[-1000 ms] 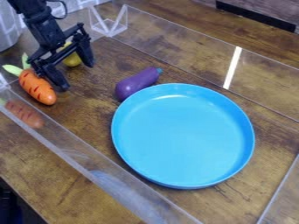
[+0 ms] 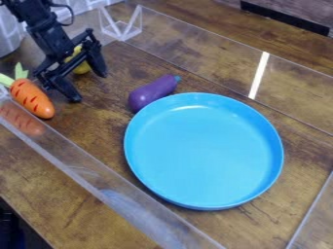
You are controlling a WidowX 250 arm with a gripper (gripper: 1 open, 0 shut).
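Note:
My black gripper (image 2: 86, 75) reaches in from the top left with its fingers spread open, low over the wooden surface. An orange toy carrot (image 2: 33, 98) with green leaves lies just left of it. A yellow object (image 2: 82, 65) is partly hidden behind the gripper. A purple toy eggplant (image 2: 154, 92) lies to the right, beside a large blue plate (image 2: 202, 151).
Clear plastic walls (image 2: 105, 192) border the wooden surface (image 2: 208, 68) along the front left and elsewhere. Bare wood lies behind the eggplant and plate, toward the back and right.
The gripper has shifted very slightly, and the carrot has moved a little to the left; the eggplant and plate look unmoved.

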